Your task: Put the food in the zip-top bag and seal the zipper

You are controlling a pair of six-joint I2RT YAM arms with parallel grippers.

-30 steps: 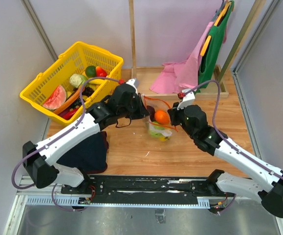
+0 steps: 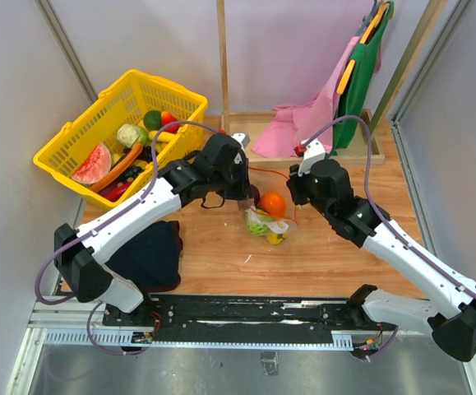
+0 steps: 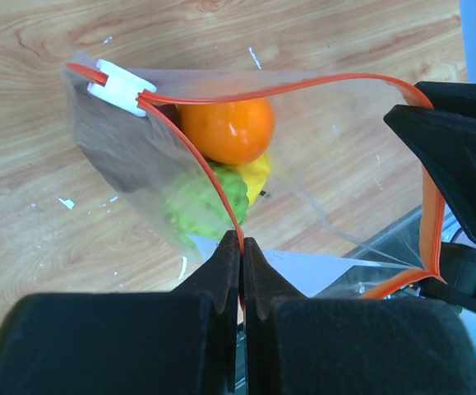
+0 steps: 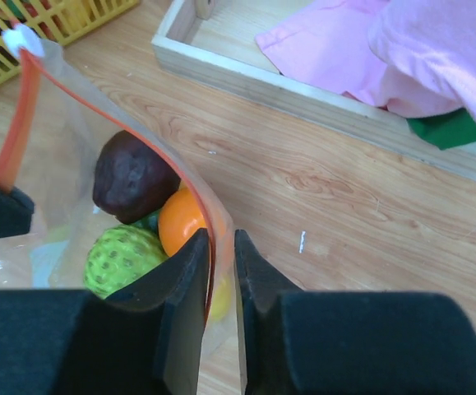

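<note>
The clear zip-top bag [image 2: 284,230] has an orange zipper rim and stands with its mouth spread between the two grippers. Inside are an orange [image 3: 229,132], a green bumpy fruit [image 4: 122,259], a dark purple item [image 4: 132,177] and something yellow [image 3: 254,175]. A white slider [image 3: 121,86] sits at one end of the zipper. My left gripper is shut on one side of the orange rim. On the opposite side, my right gripper stands slightly open, with the bag's edge between its fingers, nearer the left finger.
A yellow basket [image 2: 61,156] of produce stands at the back left. Dark folded cloth [image 2: 147,257] lies at the front left. Behind is a wooden rack [image 2: 303,161] with pink [image 2: 307,119] and green [image 2: 361,74] cloths. Table in front of the bag is bare.
The left gripper has shifted slightly right and toward the back. The right gripper moved a little right. The food stays inside the bag.
</note>
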